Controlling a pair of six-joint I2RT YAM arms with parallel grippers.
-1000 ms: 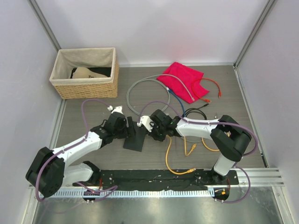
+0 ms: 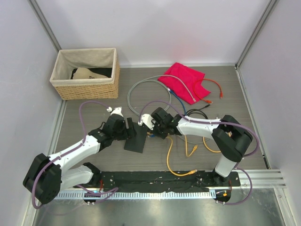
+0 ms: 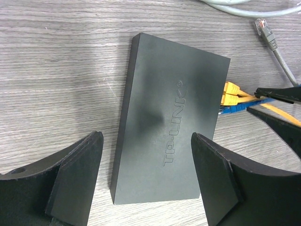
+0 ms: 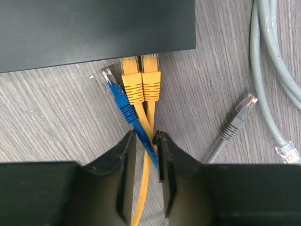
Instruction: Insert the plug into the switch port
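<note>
The dark TP-LINK switch (image 3: pixel 164 120) lies flat on the wooden table. At its right side in the left wrist view, two yellow plugs meet the port edge. A blue plug (image 4: pixel 121 100) lies slanted beside them, its clear tip just short of that edge. My right gripper has its fingertips around the blue and yellow cables behind the plugs; whether it grips them is unclear. My left gripper hangs open over the switch, nothing visible between its fingers.
A grey plug (image 4: pixel 237 117) and coiled grey cables (image 4: pixel 263 84) lie near the switch. A wicker basket (image 2: pixel 84 88) stands at back left, a red cloth (image 2: pixel 174 82) at back right. Other loose cables cover the right side.
The right arm has shifted slightly around the cables near the switch; the left arm looks almost unchanged. Little else differs in the top view.
</note>
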